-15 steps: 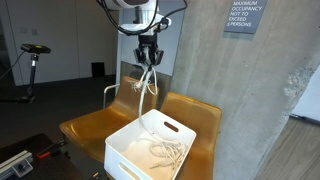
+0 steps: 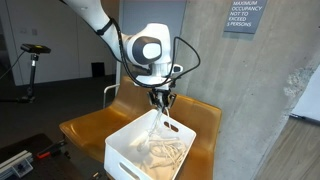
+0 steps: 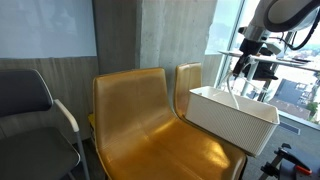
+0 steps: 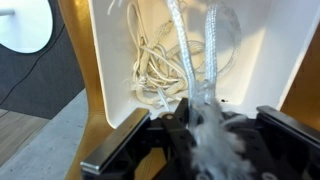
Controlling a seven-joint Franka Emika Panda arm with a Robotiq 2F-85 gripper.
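A pale rope (image 2: 164, 152) lies coiled in the white box (image 2: 122, 168), which rests on the brown chairs. Above the box's back part, my gripper (image 2: 161, 104) points down, shut on a bunch of the rope. From there strands hang into the box. The wrist view shows my gripper with the rope (image 4: 210, 45) between its fingers, its frayed whitish part close to the camera. Loose loops lie on the box floor (image 4: 124, 60). In exterior view 2 a strand of rope (image 3: 233, 88) runs down behind the box wall (image 3: 230, 117), which hides the coil.
Brown chairs (image 3: 155, 130) line up under and beside the box. A dark chair (image 3: 35, 135) stands further left in exterior view 2. The concrete wall (image 2: 245, 90) rises behind. A round white disc (image 4: 25, 24) shows beside the box in the wrist view.
The arm has come down from high above the box with the rope in its gripper. The hanging length of rope is now much shorter, and more rope is gathered in the box.
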